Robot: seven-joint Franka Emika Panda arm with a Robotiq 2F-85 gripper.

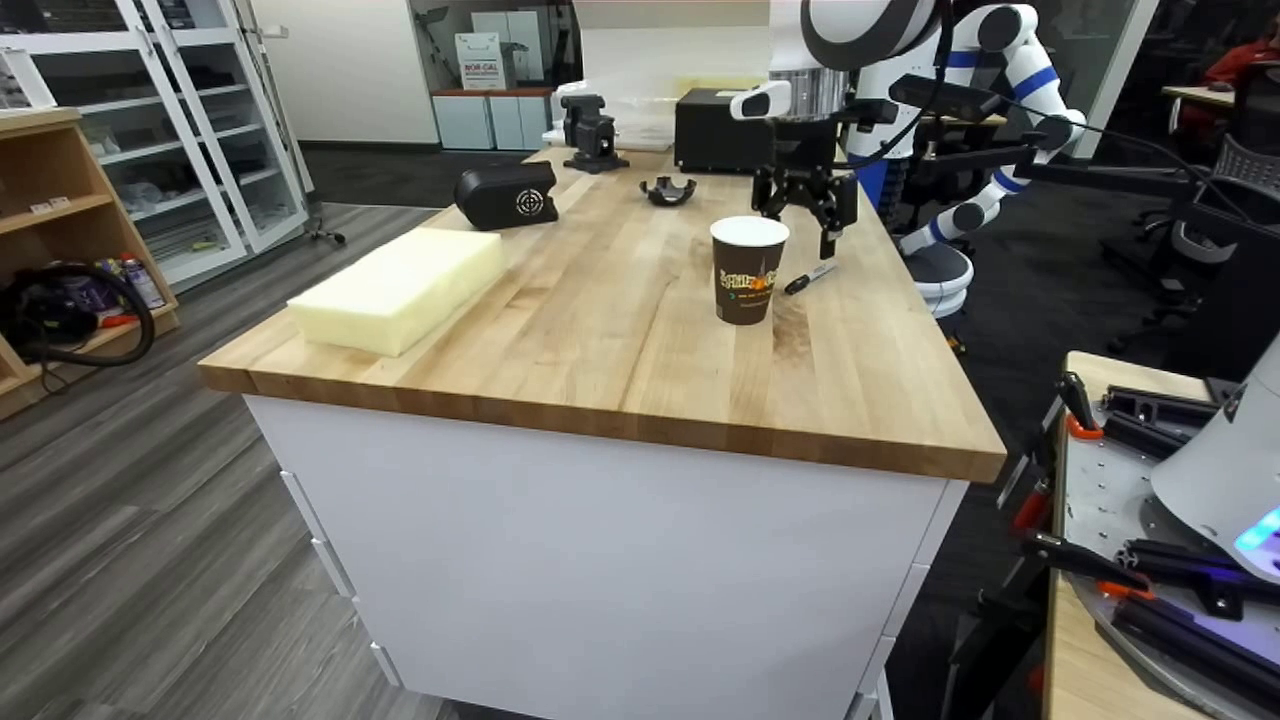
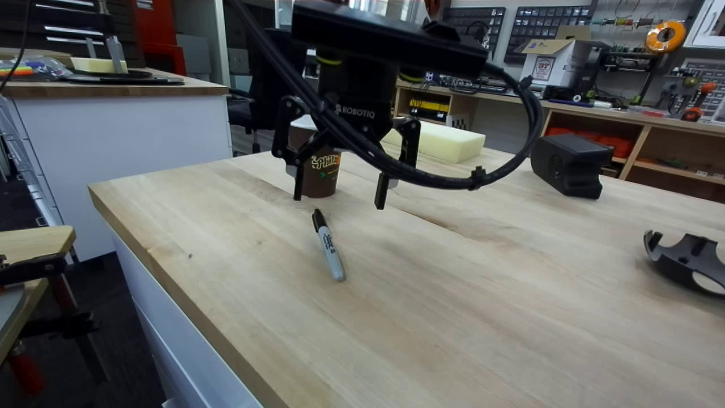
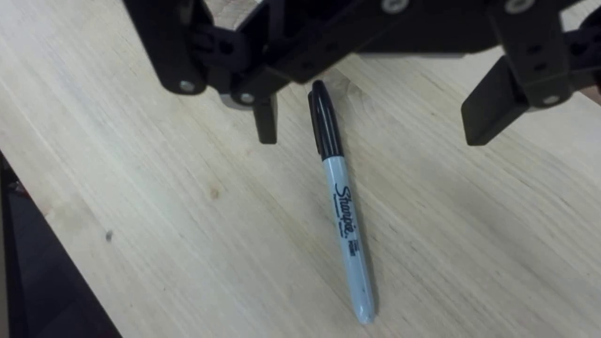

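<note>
A grey Sharpie marker with a black cap (image 3: 344, 208) lies flat on the wooden table. Above it my gripper hangs open, its two fingers wide apart and the marker's capped end showing in the gap between them. In the second exterior view the fingertips of the gripper (image 2: 339, 198) are clear of the tabletop, and the marker (image 2: 329, 246) lies untouched in front of them. A brown paper cup with a white rim (image 1: 744, 286) stands upright close by the marker; in the second exterior view the cup (image 2: 319, 178) is partly covered by the gripper.
A pale yellow foam block (image 1: 399, 289) rests near the table's left edge. Farther back are a black speaker-like object (image 1: 509, 196), a small curved black part (image 1: 667, 191) and a black box (image 1: 722, 132). Bare wood fills the table's (image 1: 576, 360) front and middle.
</note>
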